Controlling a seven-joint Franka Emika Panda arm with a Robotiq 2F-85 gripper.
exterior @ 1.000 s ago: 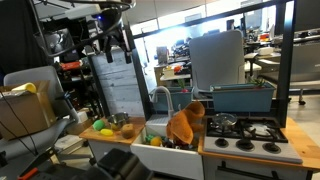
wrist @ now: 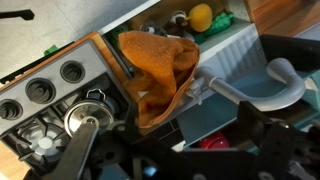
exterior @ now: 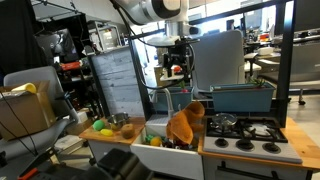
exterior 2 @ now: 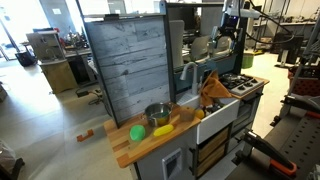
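Observation:
High above the counter, my gripper [exterior: 184, 80] is open and holds nothing. An orange cloth [exterior: 181, 127] is draped at the right side of the white sink [exterior: 160, 158]; in the wrist view the cloth [wrist: 160, 65] lies beyond the dark fingers, clearly apart from them. Several small, colourful items lie in the sink, partly hidden by its wall and the cloth. Right of the sink is the stove [exterior: 258, 148], and a lidded metal pot [wrist: 92, 112] stands on it.
A curved pale faucet [exterior: 169, 91] rises behind the sink. Behind the stove stands a blue-green bin [exterior: 241, 101]. On the left counter are a metal pot [exterior 2: 159, 115], a green item [exterior 2: 137, 131] and a yellow item [exterior 2: 165, 131]. A dark upright post [exterior: 284, 50] stands at the right.
The arm has swung right and reached down from the upper left, bringing my gripper over the sink area. The cloth, pots and other counter items look unmoved.

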